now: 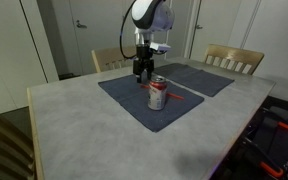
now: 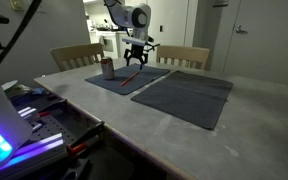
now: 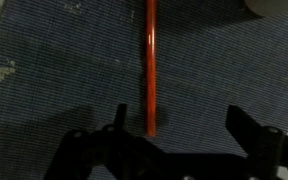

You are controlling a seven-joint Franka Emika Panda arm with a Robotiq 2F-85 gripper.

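Observation:
A thin red stick [image 3: 151, 60] lies on a dark blue cloth mat, running up and down the wrist view. My gripper is over its near end, fingers wide apart and nothing between them; the stick's end falls nearer the left finger [image 3: 121, 116]. In exterior view 2 the stick [image 2: 131, 78] rests in front of the gripper [image 2: 137, 60]. Exterior view 1 has the gripper [image 1: 143, 75] behind a can [image 1: 157, 97], which covers part of the stick [image 1: 188, 96].
The can [image 2: 107, 69] stands upright on the mat [image 2: 96, 80], close beside the stick. A second dark mat [image 2: 184, 98] lies flat and bare on the table. Chairs [image 1: 234, 59] stand around the table edge. Much of the white tabletop [image 1: 74, 130] is clear.

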